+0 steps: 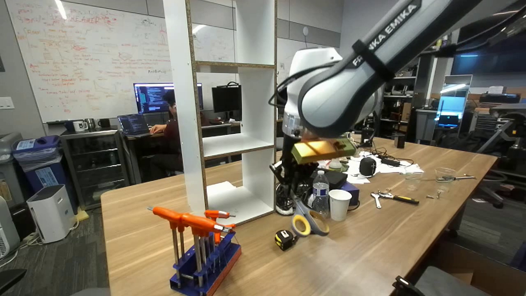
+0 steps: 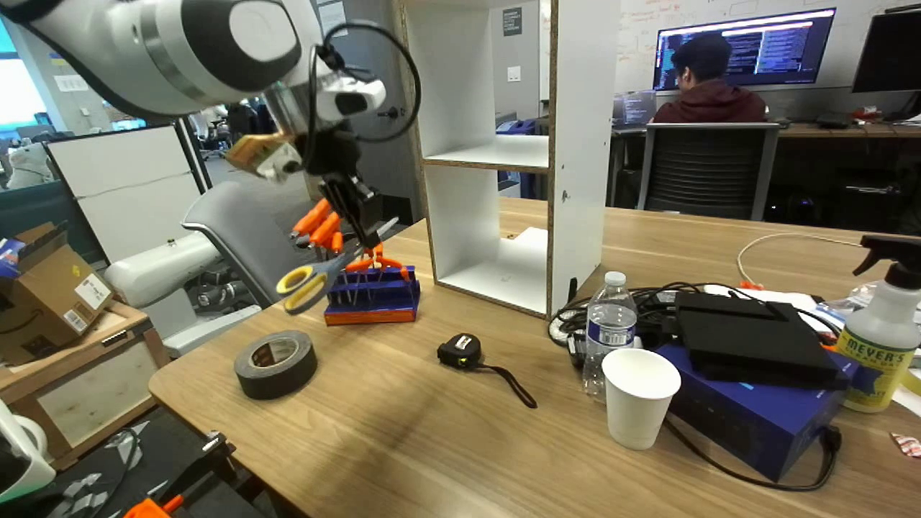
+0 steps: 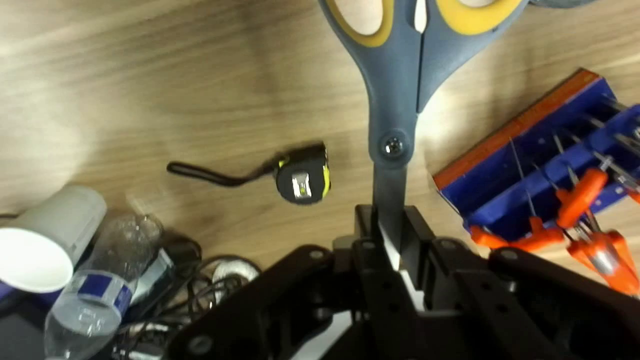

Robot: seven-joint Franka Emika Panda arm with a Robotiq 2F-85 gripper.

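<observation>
Grey scissors (image 3: 390,102) with yellow-lined handles hang from my gripper, which is shut on their blades. In the wrist view the handles reach away toward the top edge, partly cut off. In exterior view 2 the scissors (image 2: 312,278) are in the air, handles lower left, in front of the hex key stand. Exterior view 1 shows the scissors (image 1: 308,221) with both handle loops downward, above the table behind the tape measure. The blade tips stick out past the black fingers.
A blue stand (image 2: 371,293) holds orange-handled hex keys. A tape measure (image 2: 464,350), black tape roll (image 2: 276,364), white cup (image 2: 639,397) and water bottle (image 2: 609,332) stand on the table. A tall white shelf (image 1: 236,143) rises behind. The front table stretch is bare.
</observation>
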